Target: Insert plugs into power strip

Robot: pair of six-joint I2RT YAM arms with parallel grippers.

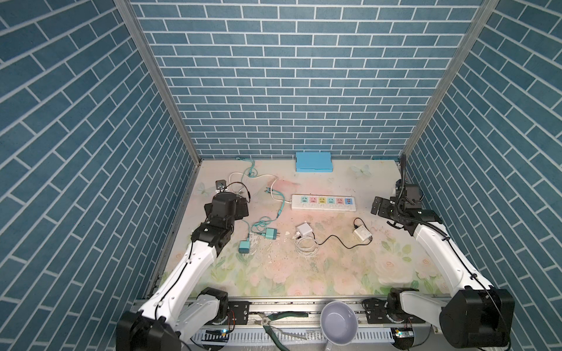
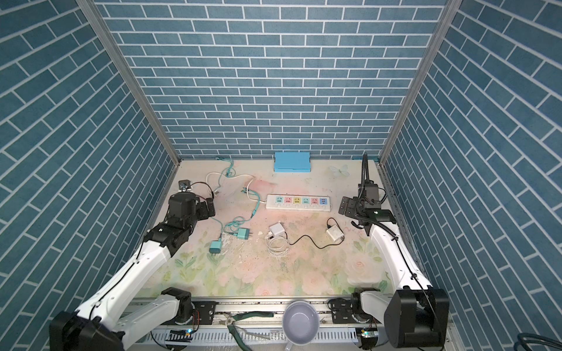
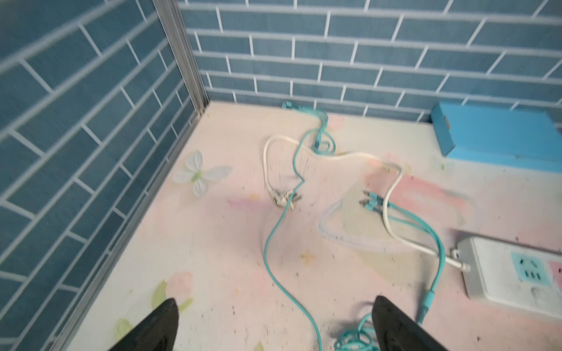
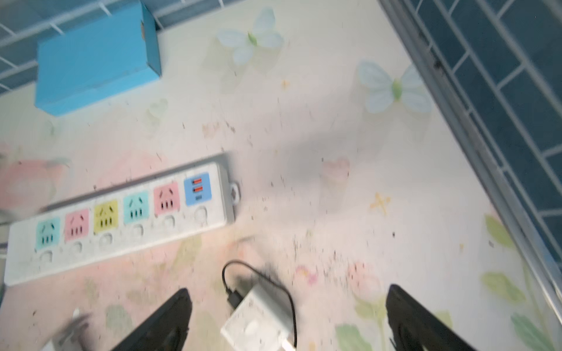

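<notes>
A white power strip (image 1: 322,207) with coloured sockets lies empty in the middle-back of the table (image 2: 304,275). Teal plug adapters (image 1: 270,233) with cables lie at front left of it, white adapters (image 1: 303,229) with white and black cables in front. My left gripper hangs over the left side, open and empty, with cables below and ahead. My right gripper is open and empty to the right of the strip, above and behind a white adapter.
A blue box (image 1: 313,162) sits against the back wall. Tiled walls (image 2: 468,146) close in the sides and back. The back right of the table is clear. A grey pan (image 1: 338,321) is beyond the front edge.
</notes>
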